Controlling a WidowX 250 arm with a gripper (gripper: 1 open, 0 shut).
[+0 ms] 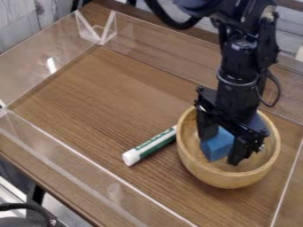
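My gripper [222, 133] hangs from the black arm on the right, its fingers down inside a light wooden bowl [228, 177]. A blue block [215, 146] sits in the bowl between or just beside the fingers; whether they touch it I cannot tell. The blue block is partly hidden behind the gripper.
A white-and-green tube [149, 145] lies left of the bowl on the wooden table [95, 97]. A clear plastic object [101, 31] stands at the back left. The table's left half is mostly bare.
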